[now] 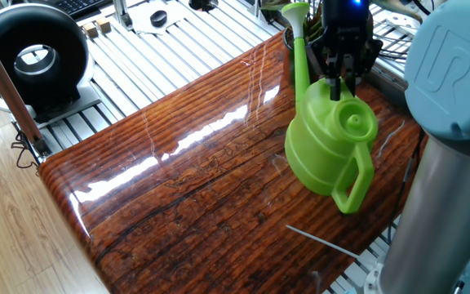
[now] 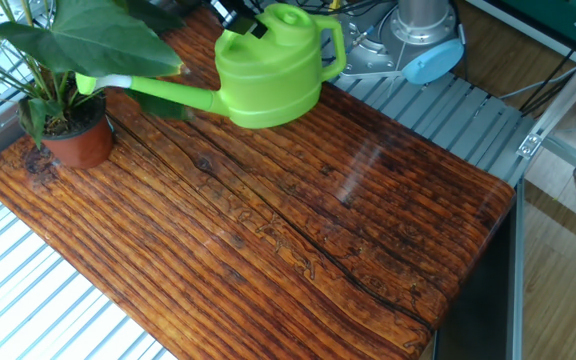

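A light green watering can is at the far right of the wooden table in exterior view 1, its handle facing the camera side. My gripper is over its top, shut on the upper rim of the filling opening. In exterior view 2 the watering can appears roughly upright, and its long spout reaches left to the potted plant. The spout's pale tip lies among the leaves, over or beside the brown pot; exactly which cannot be told. Only the dark finger ends show at the can's top there.
The wooden table is clear across its middle and front. Large plant leaves overhang the spout. My arm's grey link stands at the right of exterior view 1. A black ring-shaped device sits off the table.
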